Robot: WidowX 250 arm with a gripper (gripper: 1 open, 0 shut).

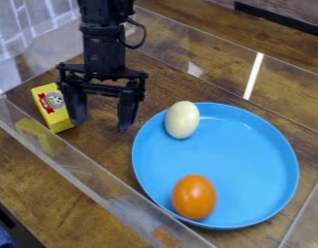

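My black gripper (100, 108) hangs from the top of the view over the wooden surface, its two fingers spread wide with nothing visible between them. Its left finger is close beside a yellow box (50, 107) with a red and white label. To the right, a blue plate (239, 170) holds a white egg (182, 120) near its upper left and an orange round object (194, 197) near its lower edge.
Clear plastic walls run along the left and lower edges of the wooden surface (84, 174). Free wood lies below the gripper and behind the plate toward the upper right.
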